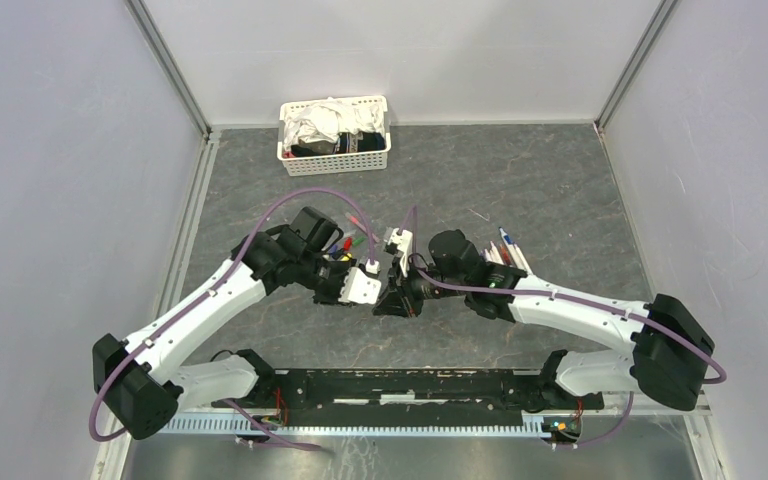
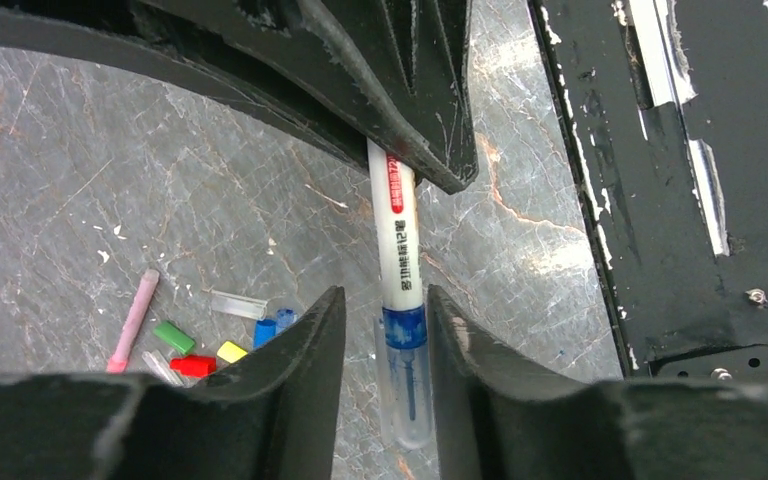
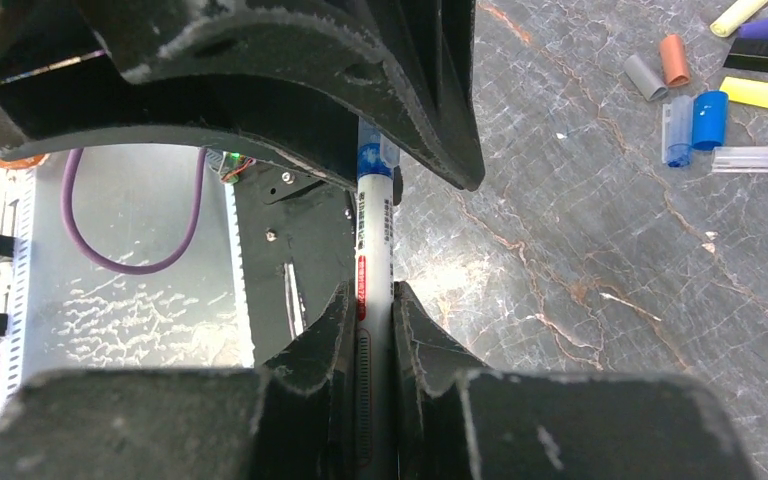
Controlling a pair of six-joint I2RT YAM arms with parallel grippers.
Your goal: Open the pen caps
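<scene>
In the right wrist view my right gripper is shut on the white body of a pen (image 3: 375, 240). The left wrist view has this pen (image 2: 398, 235) reaching from the right gripper's dark fingers (image 2: 450, 165), with red and black print and a blue band. Its clear cap (image 2: 412, 390) points down and lies between the fingers of my left gripper. A gap shows beside the cap, so the left gripper stands part open around it. From above, both grippers meet near the table's middle and hide the pen's ends.
Loose caps, including a green one (image 2: 174, 337) and a yellow one (image 2: 231, 352), lie on the table beside a pink pen (image 2: 135, 318). Several pens (image 1: 510, 252) rest at the right. A white basket (image 1: 335, 168) with cloth stands at the back.
</scene>
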